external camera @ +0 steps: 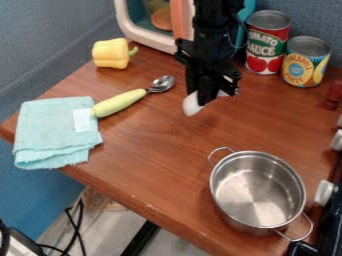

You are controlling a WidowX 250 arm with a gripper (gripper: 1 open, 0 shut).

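My black gripper (203, 92) hangs over the upper middle of the wooden table, holding or touching a small white object (191, 104) at its tips; whether it grips it is unclear. To its left lie a spoon with a pale yellow-green handle (119, 102) and a folded light-blue cloth (54, 135). A steel pot (254, 190) sits at the front right.
A yellow pepper-like object (112, 53) is at the back left. A tomato sauce can (266, 45), a second can (305, 64) and a teal and white toy appliance (142, 20) line the back. The table's middle is otherwise clear.
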